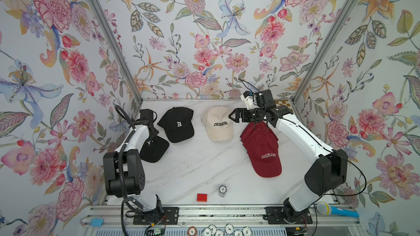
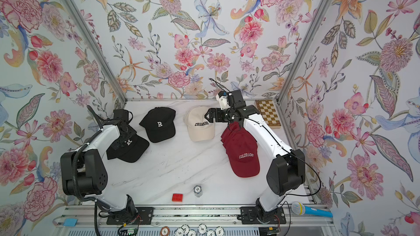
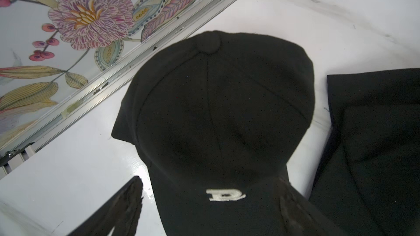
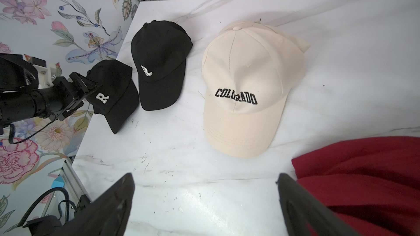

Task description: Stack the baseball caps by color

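Two black caps lie at the left: one [image 1: 177, 122] with an R at the back, another [image 1: 153, 150] beneath my left gripper, which hangs open over its white logo and brim. A cream COLORADO cap [image 4: 251, 70] lies in the middle, flat and upright. Right of it, several dark red caps [image 2: 242, 153] form an overlapping stack, the front one lettered COLORADO. My right gripper is open, raised above the area between the cream cap and the red stack, with nothing between its fingers.
A checkered board [image 2: 269, 113] sits at the back right. A red block [image 1: 201, 197] and a small round object [image 1: 222, 189] lie at the front. The front middle of the white table is mostly clear. Walls with metal rails bound the sides and back.
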